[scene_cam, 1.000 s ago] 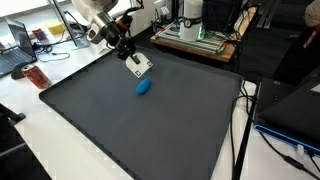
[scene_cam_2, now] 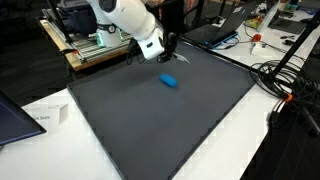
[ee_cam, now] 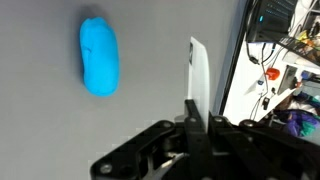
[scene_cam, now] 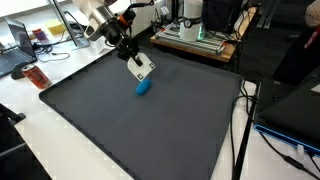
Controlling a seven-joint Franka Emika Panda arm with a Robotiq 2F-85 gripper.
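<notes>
A flat white card [scene_cam: 140, 66] is pinched by my gripper [scene_cam: 131, 56], which is shut on its edge. In the wrist view the white card [ee_cam: 199, 75] appears as a narrow tilted strip rising from the fingertips. From the other side, in exterior view 2, the card is nearly edge-on and hard to make out beside my gripper [scene_cam_2: 168, 52]. A blue rounded oblong object [scene_cam: 143, 87] lies on the dark table. The wrist view has this blue object [ee_cam: 99, 56] at upper left, apart from the card and fingers.
The dark tabletop [scene_cam: 150, 125] is bare in front of the blue object. Cables and an orange-red can [scene_cam: 37, 77] sit beyond its left edge in exterior view 1. A wooden table [scene_cam: 203, 43] stands behind.
Almost nothing differs. The card and arm hold about the same place, with perhaps a very slight shift, and the blue object lies where it was.
</notes>
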